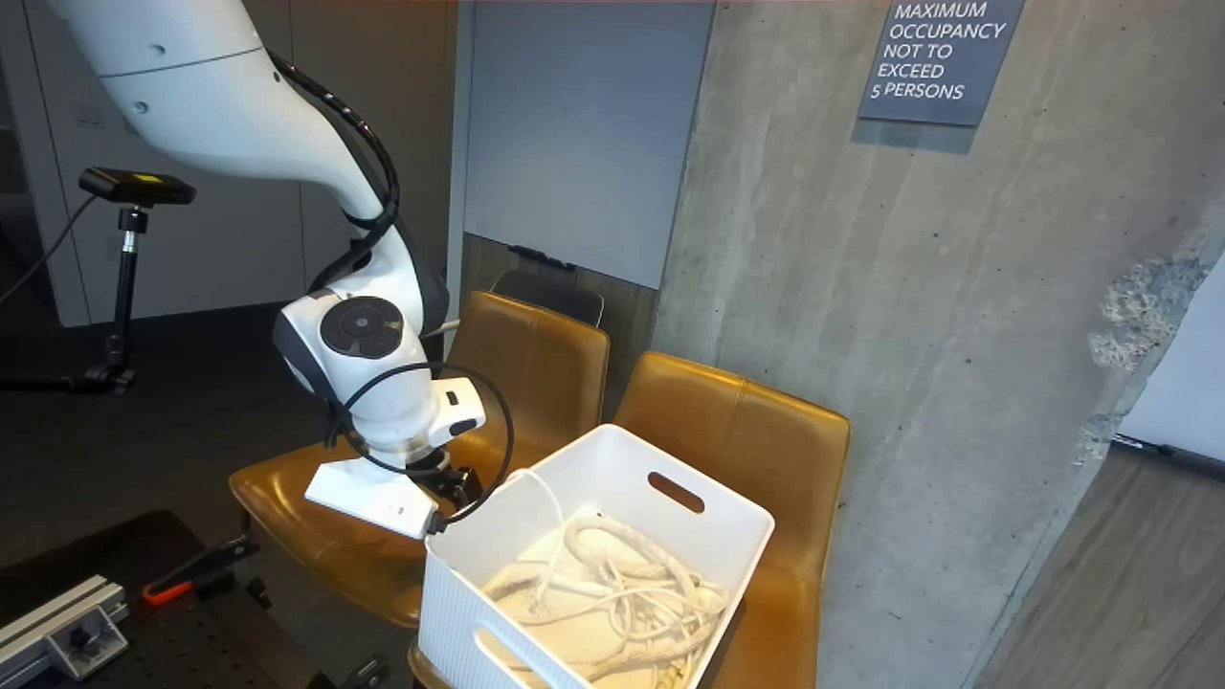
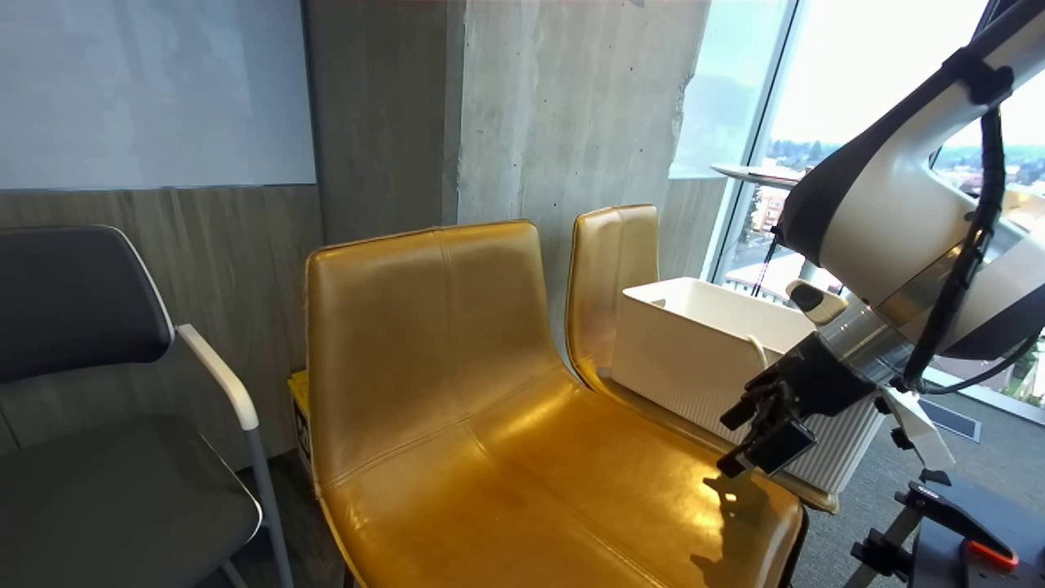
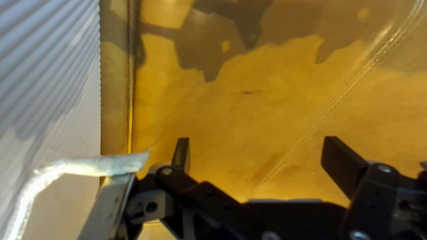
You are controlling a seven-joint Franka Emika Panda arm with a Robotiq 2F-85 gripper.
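My gripper is open, with its two black fingers well apart and only brown leather visible between them. In exterior view 2 the gripper (image 2: 736, 441) hangs low over the chair seat, beside the white bin (image 2: 676, 343). A white cable (image 3: 80, 166) with a frayed-looking end lies outside the left finger in the wrist view, against the bin's ribbed wall (image 3: 48, 68). Exterior view 1 shows this cable (image 1: 553, 500) rising from inside the bin (image 1: 725, 505) and crossing its rim near the gripper. Several pale cords (image 1: 632, 597) lie tangled in the bin.
The brown chair (image 2: 441, 461) beneath the gripper has a bare seat. Another brown chair (image 1: 792, 459) supports the bin. A dark table (image 1: 184, 643) with a clamp and metal rail stands near the front left. Concrete wall (image 1: 919, 344) rises behind.
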